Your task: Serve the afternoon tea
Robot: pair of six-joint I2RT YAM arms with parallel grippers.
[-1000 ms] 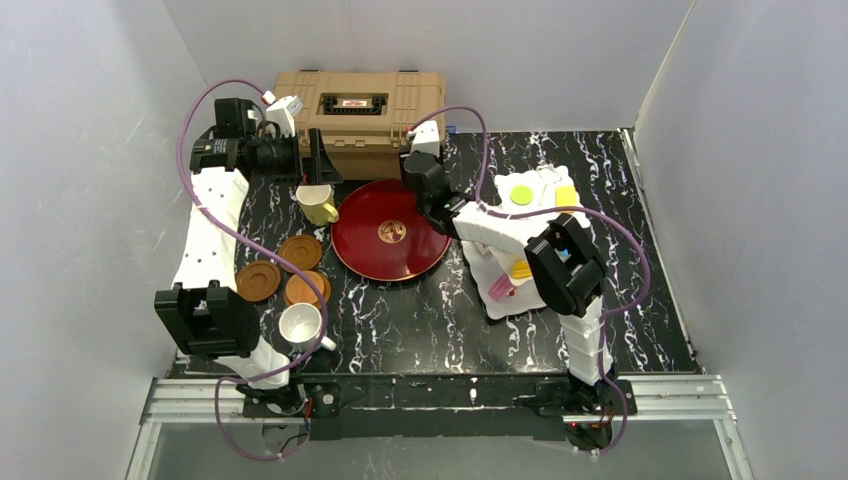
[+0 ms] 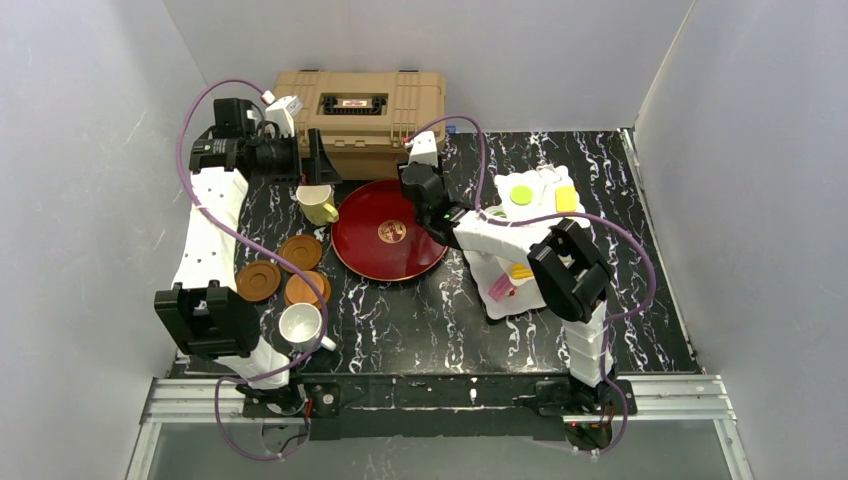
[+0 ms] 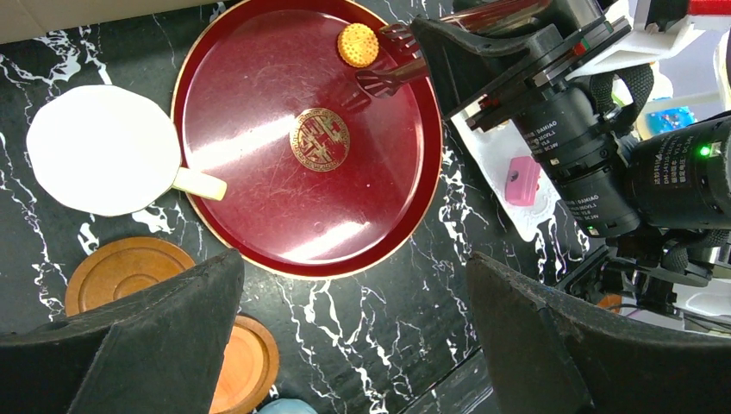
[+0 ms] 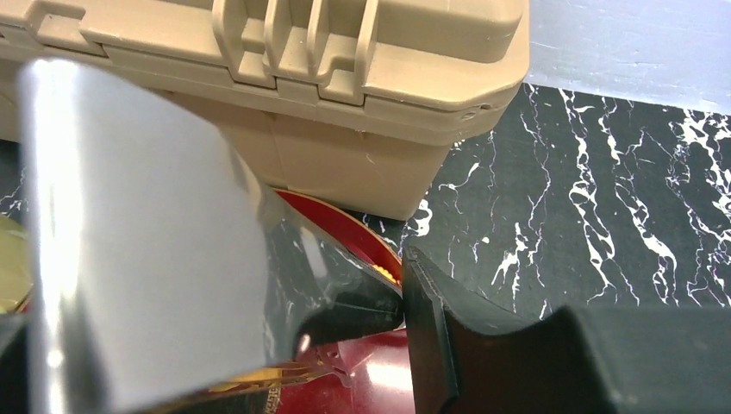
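Observation:
A round red plate (image 2: 375,255) with a gold emblem lies in front of the box. On its far part rests a small round yellow biscuit (image 3: 358,45), beside the spread prongs of metal tongs (image 3: 388,82). My right gripper is closed around these tongs, over the plate's right side; the biscuit appears free of both prongs. The pale yellow cup (image 2: 317,205) stands left of the plate, its handle reaching over the rim. Above that cup and the plate's left side, my left gripper (image 2: 320,160) hangs open and empty. A white cup (image 2: 300,325) stands nearer the front.
Several brown wooden coasters (image 2: 258,281) lie between the cups. A tan toolbox (image 2: 355,150) closes off the back. Right of the plate is a white tray (image 2: 480,270) with a pink piece (image 3: 521,181) and other items. The counter in front is clear.
The right gripper has shifted slightly left and a little nearer the front. My left arm, the plate and the cups have stayed put.

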